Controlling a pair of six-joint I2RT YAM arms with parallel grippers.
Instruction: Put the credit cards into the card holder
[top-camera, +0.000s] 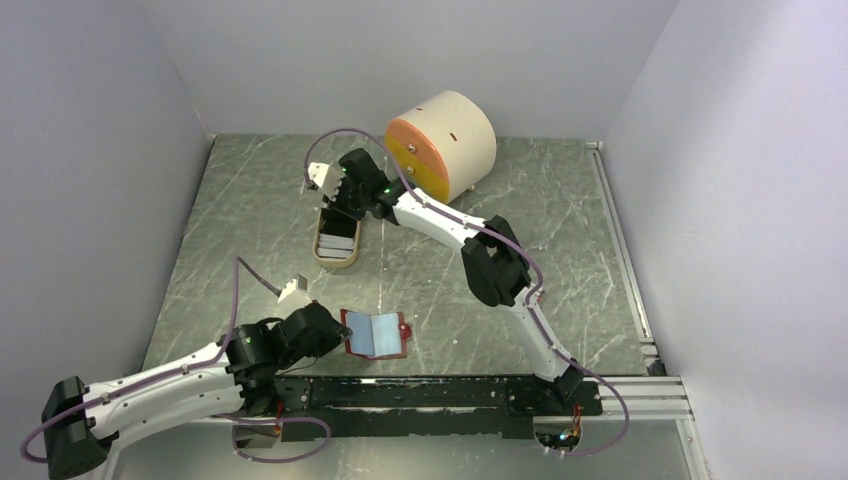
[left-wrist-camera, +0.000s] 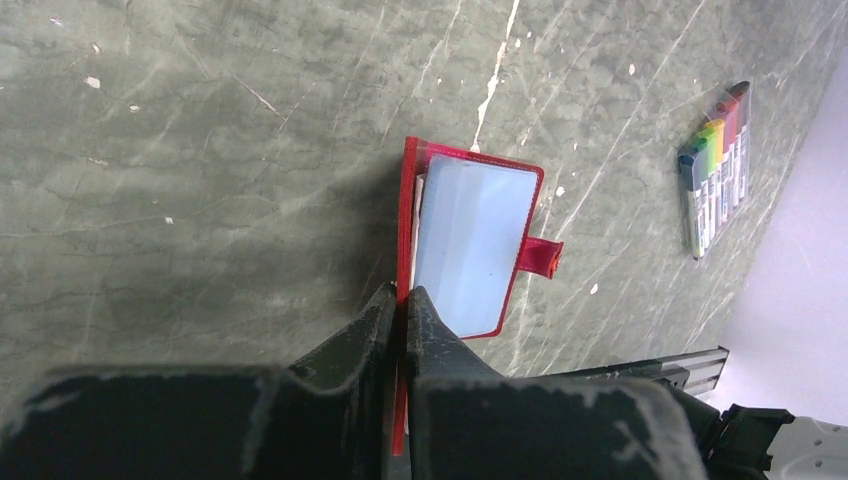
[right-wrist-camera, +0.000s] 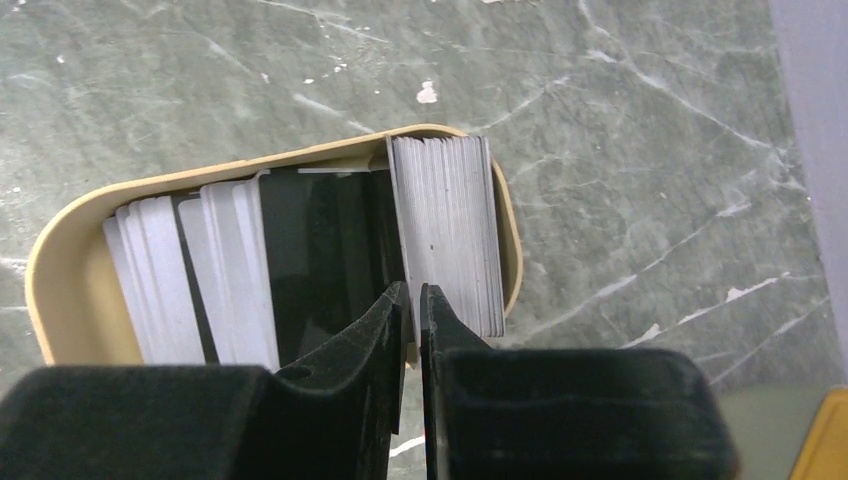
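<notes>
The red-edged card holder with clear bluish pages stands partly open at the front of the table. My left gripper is shut on the red outer edge of its raised left cover. In the right wrist view, a long beige box holds white and black cards. At one end stands a tight stack of white cards. My right gripper is shut at that stack's edge; a thin card edge runs down between its fingertips. The card's lower part is hidden by the fingers.
Behind the box, to the right, lies a cream cylinder with an orange and yellow front. Colored pens in a clear case lie beyond the holder. The table's right half is mostly free below the right arm.
</notes>
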